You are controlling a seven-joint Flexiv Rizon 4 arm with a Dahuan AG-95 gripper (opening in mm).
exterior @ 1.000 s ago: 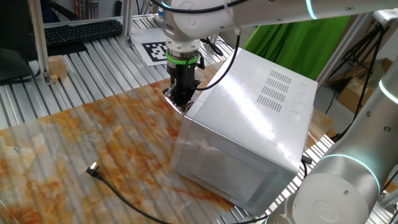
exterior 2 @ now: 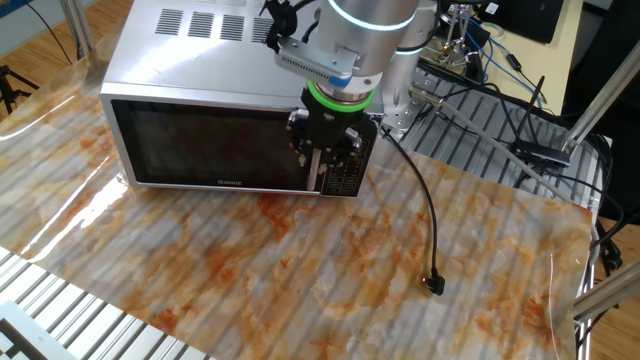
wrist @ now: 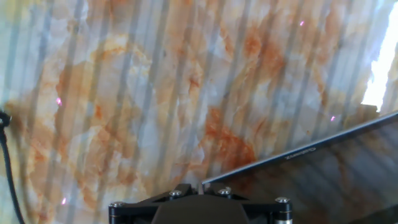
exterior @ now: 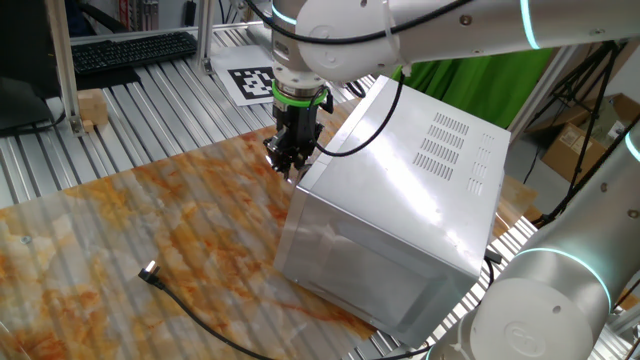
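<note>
A silver microwave [exterior: 400, 170] stands on the marbled sheet, its dark front door [exterior 2: 215, 150] shut as far as shows. My gripper [exterior 2: 322, 165] points down at the door's right side, beside the control panel [exterior 2: 345, 176], where a pale upright strip like a handle [exterior 2: 313, 172] shows by its fingers. From above, the wrist view has the door's lower front edge [wrist: 267, 160] running up to the gripper at the bottom. The arm's own body hides most of the fingers, so whether they grip the strip is unclear.
A black plug [exterior 2: 434, 283] on a cable lies on the sheet to the right of the microwave. The marbled sheet [exterior 2: 290, 280] in front of the door is bare. Behind the gripper lie a printed marker [exterior: 252, 83] and a keyboard [exterior: 135, 53].
My arm's wrist has shifted slightly right and turned or tilted a little, with the gripper staying at the microwave's front edge. The microwave and plug have not moved.
</note>
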